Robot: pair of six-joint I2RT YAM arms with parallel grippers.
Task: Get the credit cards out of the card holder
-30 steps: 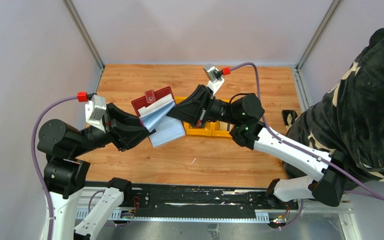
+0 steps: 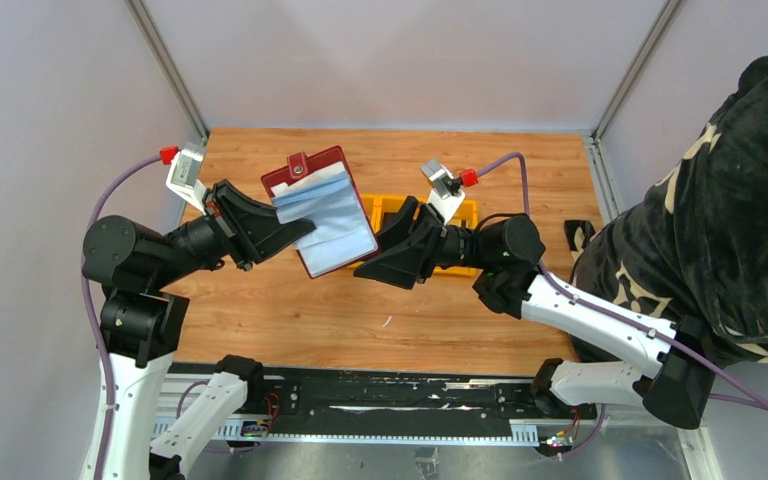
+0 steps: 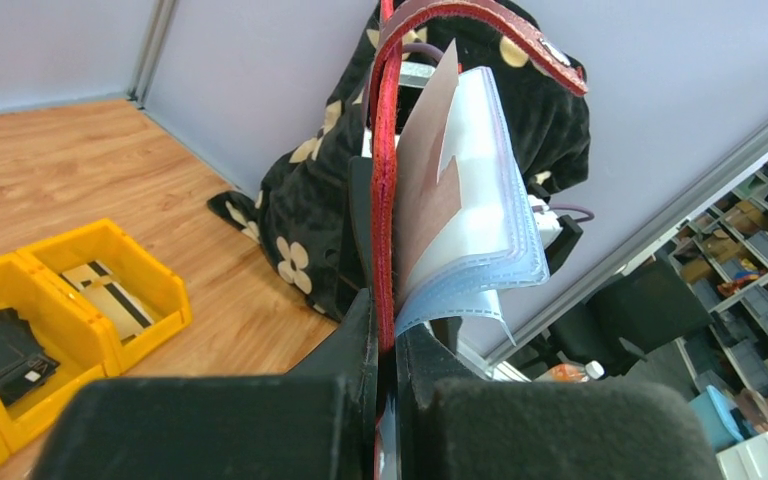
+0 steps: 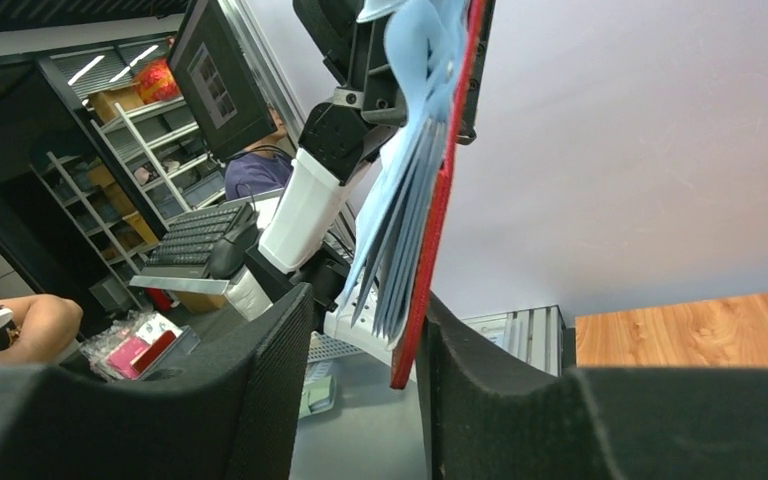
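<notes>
The red card holder [image 2: 323, 220], with pale blue sleeves, is held aloft by my left gripper [image 2: 300, 232], which is shut on its side; its red cover and snap strap [image 3: 388, 180] rise between those fingers. In the right wrist view the sleeves [image 4: 405, 230] hang as a fanned stack beside the red edge. My right gripper is part open just right of the holder, its fingers apart near that lower edge. Whether cards are inside the sleeves I cannot tell.
Yellow bins [image 3: 100, 340] with dark and pale items sit on the wooden board [image 2: 380, 320] beneath. A dark patterned cloth bundle [image 2: 710, 220] fills the right side. The front of the board is clear.
The holder and left gripper have risen slightly in the top view. The right gripper has moved right and down, off the sleeves, and its fingers stand apart. The sleeve flap lies flatter.
</notes>
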